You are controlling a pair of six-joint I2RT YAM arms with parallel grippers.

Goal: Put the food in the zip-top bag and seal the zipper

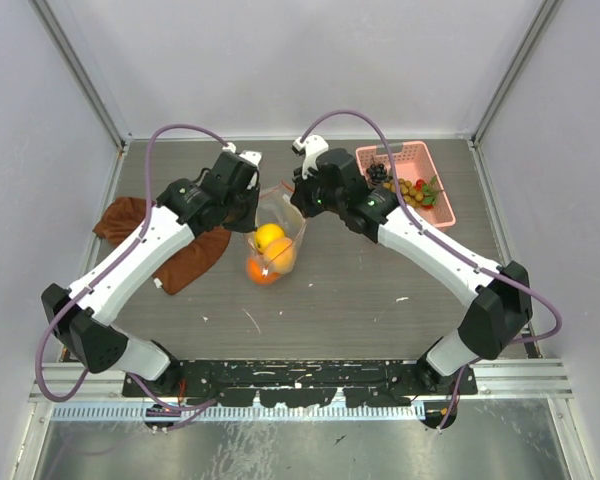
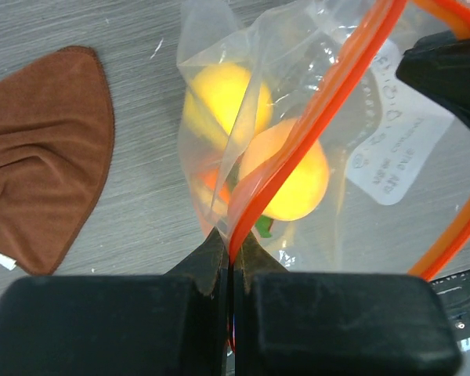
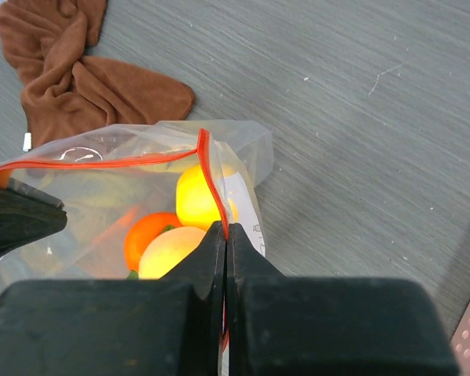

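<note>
The clear zip top bag (image 1: 278, 210) with its orange zipper stands in the middle of the table, holding a yellow fruit (image 2: 227, 102), a peach-yellow fruit (image 2: 286, 176) and an orange one (image 3: 145, 239). My left gripper (image 1: 248, 225) is shut on the bag's edge at one side; in the left wrist view the zipper runs down between its fingertips. My right gripper is shut on the opposite edge of the bag, zipper between its fingers. The bag's mouth is open between the two.
A brown cloth (image 1: 180, 260) lies at the left. A pink basket (image 1: 440, 205) of grapes and small items is at the back right. Bare table lies to the front and right of the bag.
</note>
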